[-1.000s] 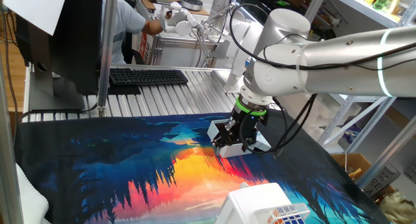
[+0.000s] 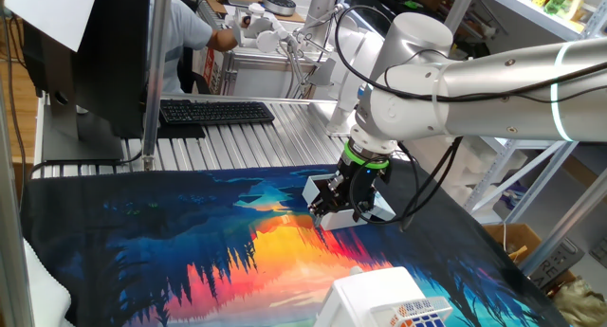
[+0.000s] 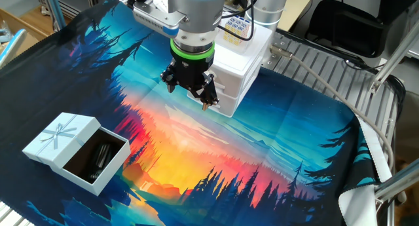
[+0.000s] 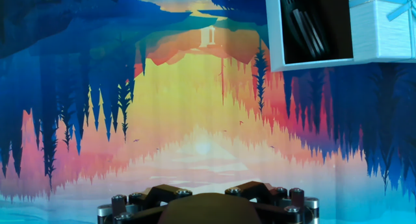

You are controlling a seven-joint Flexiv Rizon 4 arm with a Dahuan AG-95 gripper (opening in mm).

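Observation:
My gripper (image 3: pixel 189 98) hangs above the cloth with its fingers spread, open and holding nothing. In the wrist view its two dark fingers (image 4: pixel 170 191) show at the bottom edge, well apart. A pale gift box (image 3: pixel 112 170) stands on the cloth, left of the gripper in exterior view 2. Its lid (image 3: pixel 57 137), tied with a ribbon bow, sits askew and covers only part of it. Inside the uncovered half lies a dark, slender object (image 4: pixel 308 30), too dim to identify. In exterior view 1 the gripper partly hides the box (image 2: pixel 343 217).
A white drawer unit (image 3: pixel 230 82) stands close behind the gripper, with a colourful checkered pattern (image 2: pixel 417 315) on top. The printed cloth (image 3: pixel 190 160) is clear in the middle. A keyboard (image 2: pixel 216 112) lies beyond the cloth, and a person (image 2: pixel 185 47) sits further back.

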